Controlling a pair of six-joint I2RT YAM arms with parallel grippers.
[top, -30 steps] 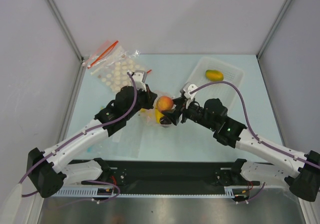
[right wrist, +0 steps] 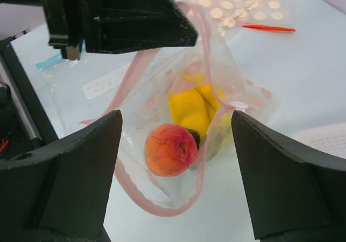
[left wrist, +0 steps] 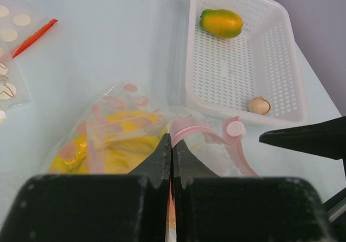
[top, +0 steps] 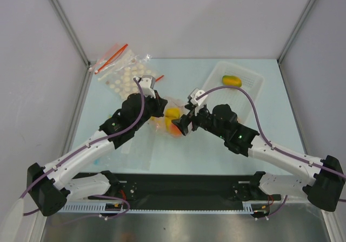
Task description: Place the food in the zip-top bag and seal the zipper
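Note:
The open zip top bag point(right wrist: 162, 207) has a pink rim, and my left gripper is shut on part of that rim, holding the mouth apart. Inside the bag lie an orange-red round fruit point(right wrist: 171, 150), near the mouth, and yellow food point(right wrist: 189, 111) deeper in. A dark item point(right wrist: 195, 137) shows partly behind the round fruit. My right gripper point(top: 185, 124) is over the bag's mouth; in the right wrist view its fingers point(right wrist: 81, 171) stand wide apart with nothing gripped. The bag's far end is partly hidden by the arms.
A white basket point(left wrist: 189, 63) at the back right holds a yellow-green fruit point(left wrist: 221, 23) and a small onion-like bulb point(left wrist: 259, 105). Dotted bags with red zippers point(top: 111, 59) lie at the back left. The front right of the table is clear.
The round fruit was at my right gripper above the bag; now it is let go and lies lower, inside the bag. Both arms have shifted slightly left.

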